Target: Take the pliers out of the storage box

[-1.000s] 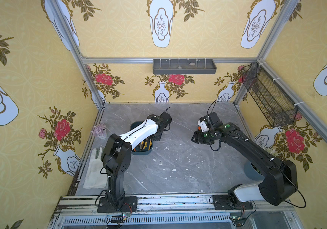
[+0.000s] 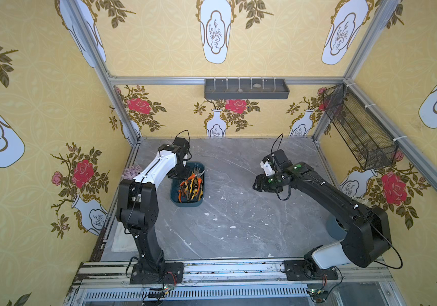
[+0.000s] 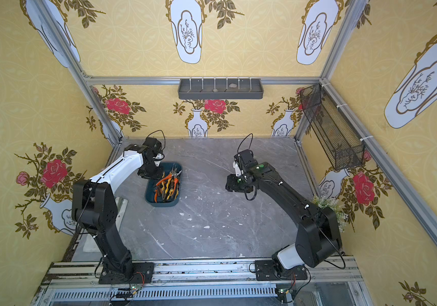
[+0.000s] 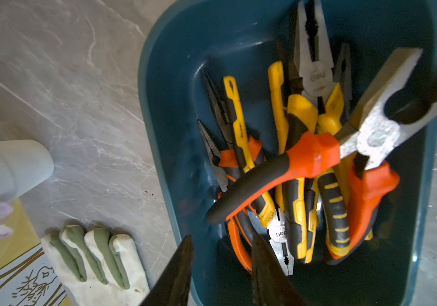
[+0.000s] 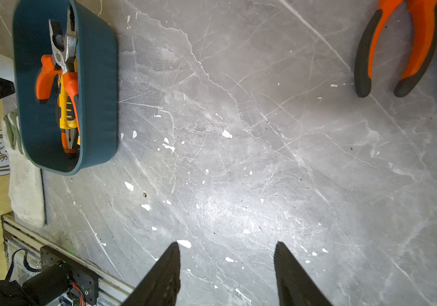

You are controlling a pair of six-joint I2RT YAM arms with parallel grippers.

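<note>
The dark teal storage box (image 4: 166, 168) holds several pliers with orange, yellow and black handles. On top lies a large orange-and-black pair of pliers (image 4: 312, 153), its metal head at the box's right rim in the left wrist view. My left gripper is above the box near one long wall, its fingers parted with nothing gripped. Well to the box's right, my right gripper hangs over bare table with its fingers apart and empty. Another orange-handled pair of pliers (image 5: 421, 46) lies on the table, its head cut off by the right wrist view's edge.
A white pot (image 4: 24, 165) with pink flowers and a white-and-green cloth-like item (image 4: 98, 265) stand left of the box. A potted plant (image 2: 336, 228) is at the right edge, partly behind the arm. The table's front middle is clear.
My left arm has swung left, from the box's right side to above its left part, uncovering more of the pliers. The right gripper has shifted slightly left.
</note>
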